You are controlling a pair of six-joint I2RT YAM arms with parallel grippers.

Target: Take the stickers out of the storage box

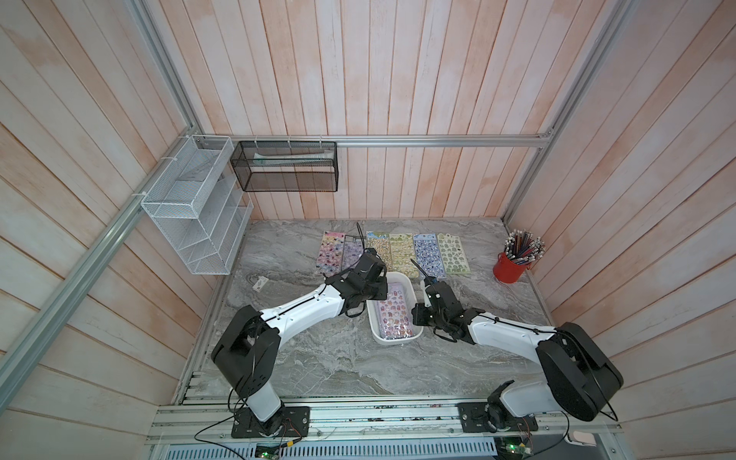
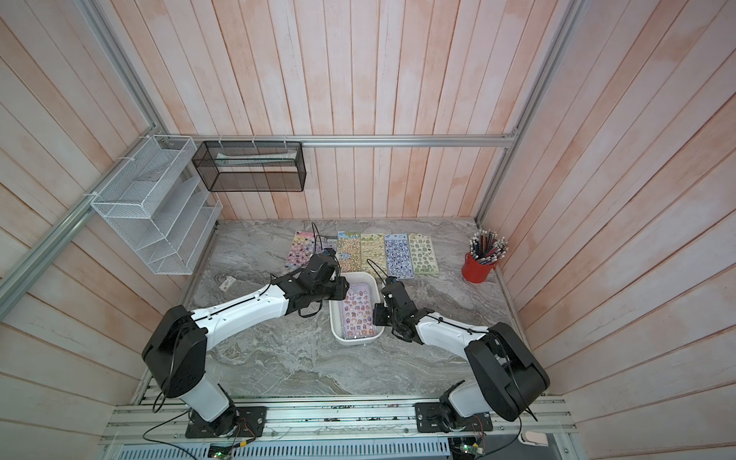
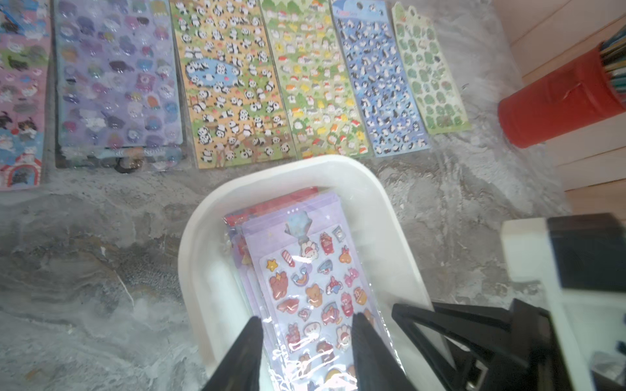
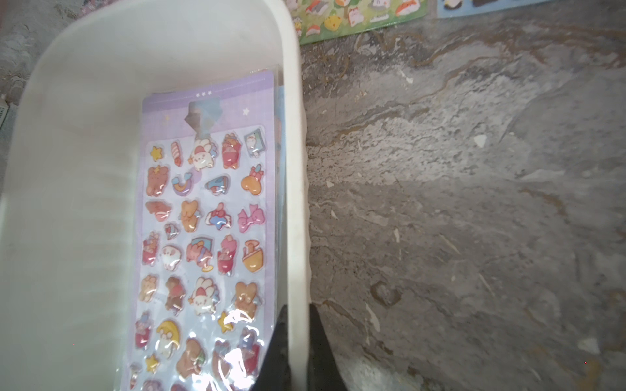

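The white storage box (image 3: 195, 260) stands on the marbled table with a purple sticker sheet (image 3: 313, 286) on top of other packs inside it. Above the box, my left gripper is open, its fingers apart and nothing held between them. My right gripper is shut on the box's right wall (image 4: 296, 195), one finger on each side of the rim. Behind the box lie several sheets in a row, among them a panda sheet (image 3: 234, 84), a yellow-green one (image 3: 319, 84) and a blue one (image 3: 384, 78).
A red bucket of pens (image 1: 507, 268) stands at the back right. White wire shelves (image 1: 201, 207) and a black mesh basket (image 1: 285, 167) hang at the back left. The table's front is clear, and a small white item (image 1: 260, 283) lies at the left.
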